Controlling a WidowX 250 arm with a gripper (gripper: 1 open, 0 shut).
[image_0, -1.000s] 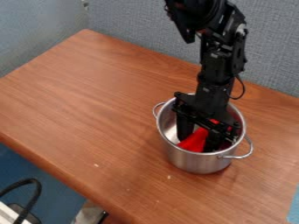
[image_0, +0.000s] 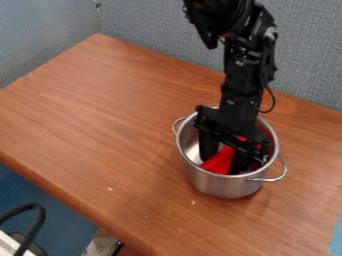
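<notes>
A steel pot (image_0: 210, 183) with two handles stands on the right part of the wooden table. My black gripper (image_0: 233, 142) reaches down into it from above, its lower end over a red object (image_0: 218, 162) lying inside. The fingers are dark against dark parts and partly inside the pot, so I cannot tell whether they are open, shut or holding the red object.
The wooden table (image_0: 96, 110) is bare to the left of the pot. A grey padded wall (image_0: 151, 30) runs behind it. A black cable (image_0: 34, 220) lies beyond the front left edge, low in view.
The arm and gripper have shifted very slightly to the left. The pot stands in about the same place.
</notes>
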